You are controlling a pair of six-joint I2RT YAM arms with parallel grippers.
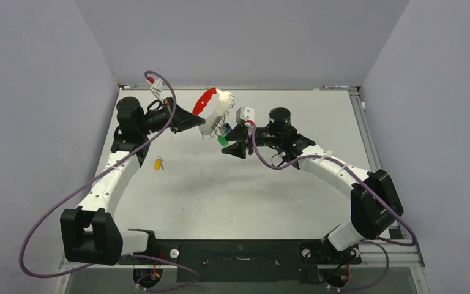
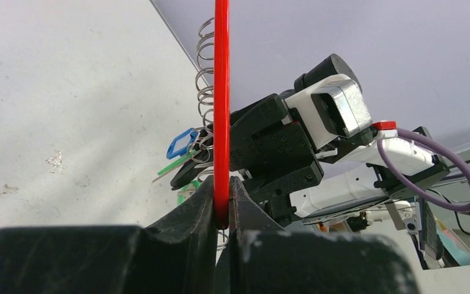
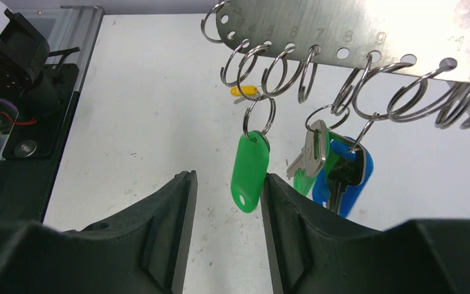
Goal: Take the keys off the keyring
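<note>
A keyring holder with a red handle (image 1: 205, 97) and a numbered metal plate (image 3: 355, 24) carrying many wire rings is held up by my left gripper (image 1: 197, 121), shut on the handle (image 2: 221, 122). Below the rings hang a green key tag (image 3: 249, 171), a blue-tagged key (image 3: 349, 171) and silver keys with a green (image 3: 312, 153) tag. My right gripper (image 1: 232, 147) is open at the hanging keys, its right finger (image 3: 281, 220) touching or just beside the green key tag.
A loose yellow-tagged key (image 1: 158, 164) lies on the white table (image 1: 190, 202) at the left. Walls border the sides and back; the table's front is clear.
</note>
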